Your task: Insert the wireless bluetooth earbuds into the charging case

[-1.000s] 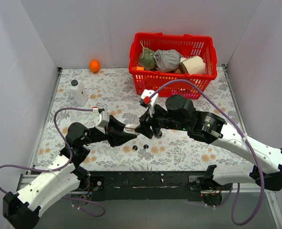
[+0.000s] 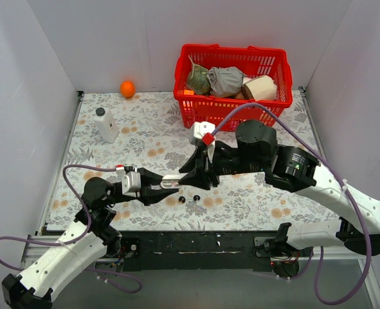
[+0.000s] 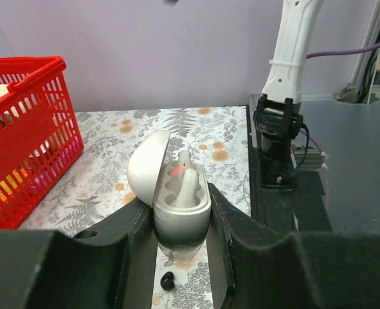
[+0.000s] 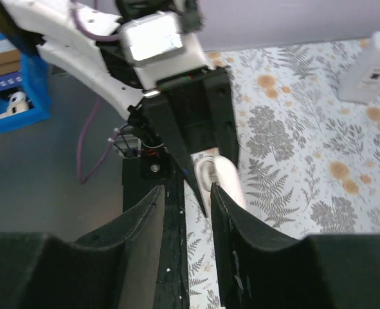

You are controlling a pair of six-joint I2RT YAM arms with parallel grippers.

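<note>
The white charging case (image 2: 171,181) is held in my left gripper (image 2: 162,185), which is shut on it. In the left wrist view the case (image 3: 183,206) shows its lid (image 3: 144,167) up and a moulded interior. My right gripper is part open in the right wrist view, with its fingertips short of the case (image 4: 228,177); in the top view it hovers just right of the case. Two small black earbuds (image 2: 182,199) lie on the patterned mat below, one also seen as a dark piece (image 3: 168,280) in the left wrist view.
A red basket (image 2: 183,64) with assorted items stands at the back. An orange (image 2: 127,89) and a white bottle (image 2: 106,125) sit at the back left. The mat (image 2: 93,212) is otherwise mostly clear.
The left arm and case have shifted slightly left. The right arm has moved slightly, turning its wrist near the case.
</note>
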